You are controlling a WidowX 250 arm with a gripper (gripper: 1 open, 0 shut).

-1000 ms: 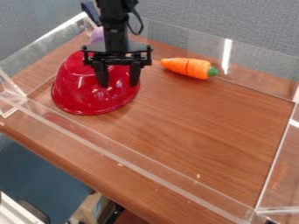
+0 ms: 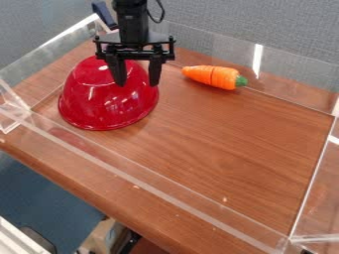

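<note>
A black gripper (image 2: 137, 71) hangs from the arm at the top left, its two fingers pointing down over a red overturned bowl or dome (image 2: 103, 105). The fingers stand apart with nothing visible between them; whether they touch the dome cannot be told. An orange toy carrot (image 2: 209, 75) with a green top lies to the right of the gripper, near the back of the wooden surface (image 2: 212, 169).
Clear low walls (image 2: 310, 179) edge the wooden surface on its sides. Something small and purple is partly hidden behind the arm at the back left. The middle and front right of the surface are bare.
The gripper is a little higher than it was about a second ago. The red dome and the carrot have not visibly moved.
</note>
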